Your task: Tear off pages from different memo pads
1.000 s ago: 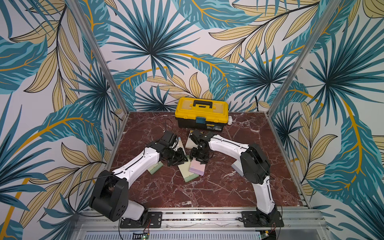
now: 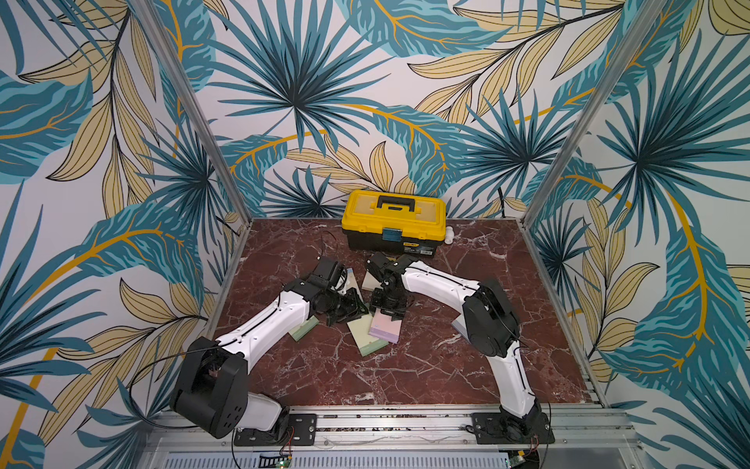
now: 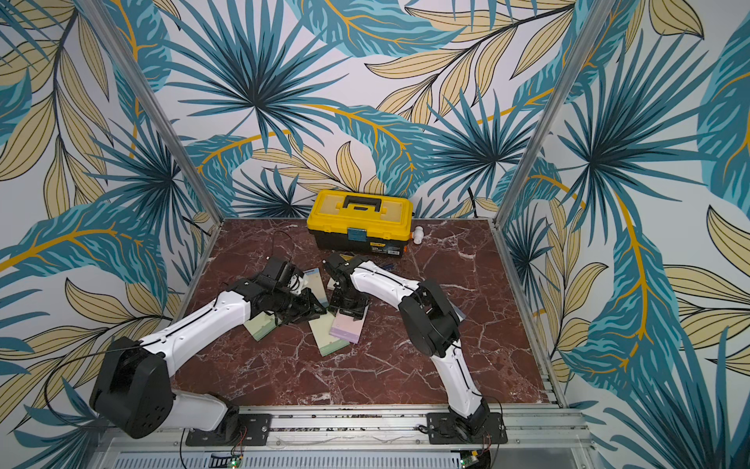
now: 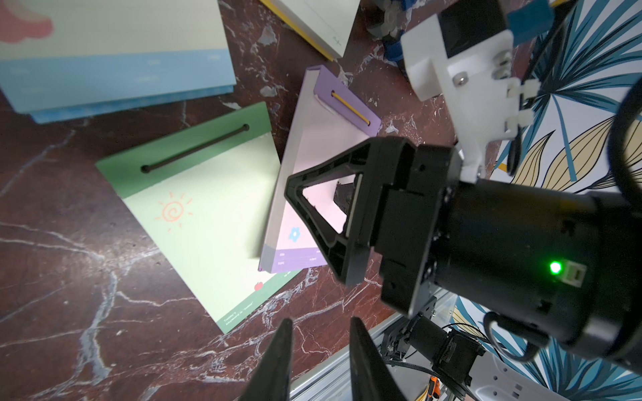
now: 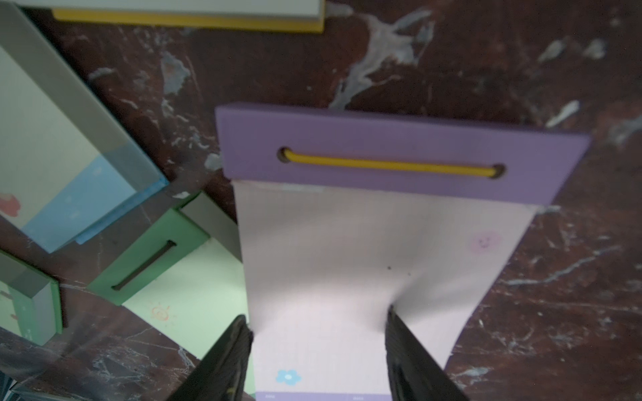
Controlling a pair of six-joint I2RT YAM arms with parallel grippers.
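Memo pads lie clustered mid-table. My right gripper is open over the cream-pink page of a purple-topped pad with a yellow cord; its fingertips are at or just above the page. A green-topped pad with a sun drawing lies beside and partly under it. A blue-edged pad and a yellow-edged pad are behind. My left gripper hangs over the green pad's lower end, fingers apart, nothing visible between them.
A yellow-lidded toolbox stands at the back, a small white object beside it. The table's front is clear; both arms crowd the middle.
My left arm's elbow has shifted slightly lower and leftward in the top left view. The right arm has shifted slightly. The pads look unchanged.
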